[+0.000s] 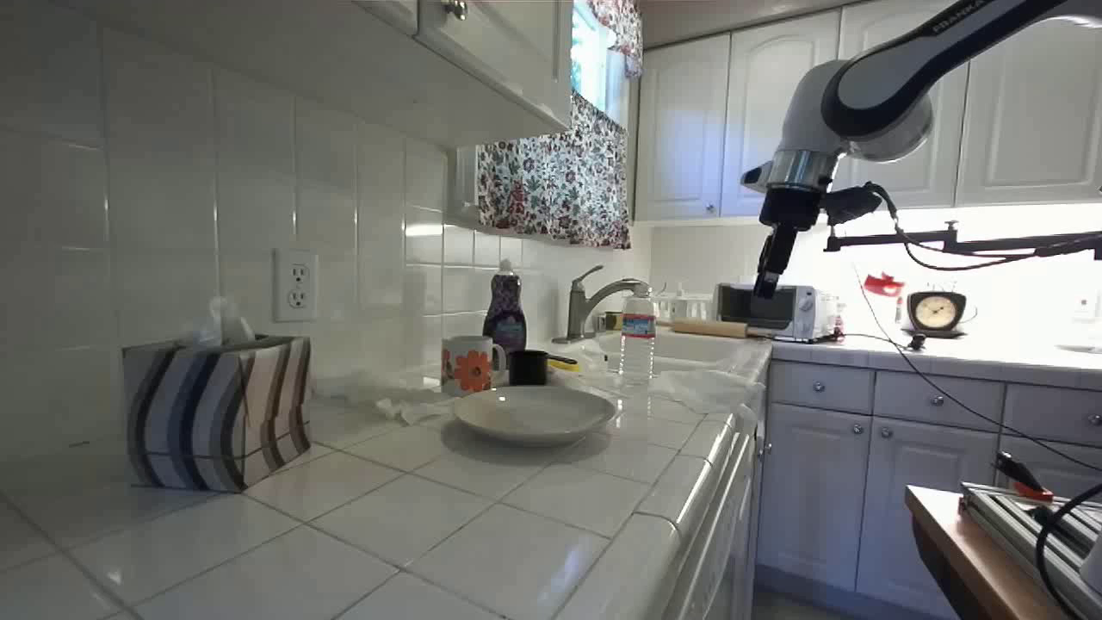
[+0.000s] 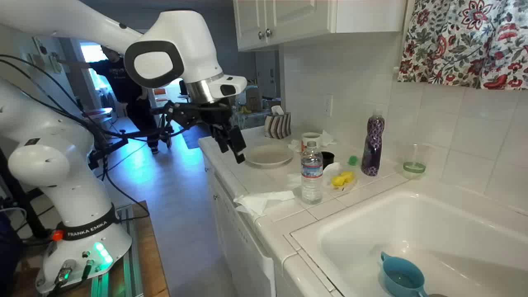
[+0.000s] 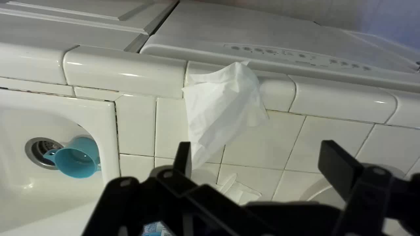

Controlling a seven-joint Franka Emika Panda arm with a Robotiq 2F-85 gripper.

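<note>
High over the counter's front edge, my gripper stands open with nothing between its fingers. In the second exterior view the gripper (image 2: 236, 151) points down, well above the tiles. A crumpled white tissue (image 3: 226, 104) lies below it on the counter edge, partly draped over. Further in stands a clear water bottle (image 2: 312, 173) with a blue and red label, upright near the sink. A pale plate (image 2: 269, 155) rests behind it. Inside the sink (image 2: 356, 218) is a blue cup (image 2: 401, 274), close to the drain.
A purple soap bottle (image 2: 373, 143), an orange-flowered mug (image 1: 467, 363), a small black cup (image 1: 528, 368) and a yellow item (image 2: 342, 179) stand toward the wall. A striped tissue box (image 1: 217, 413) is at the far end. Bare tiles lie in front of the plate.
</note>
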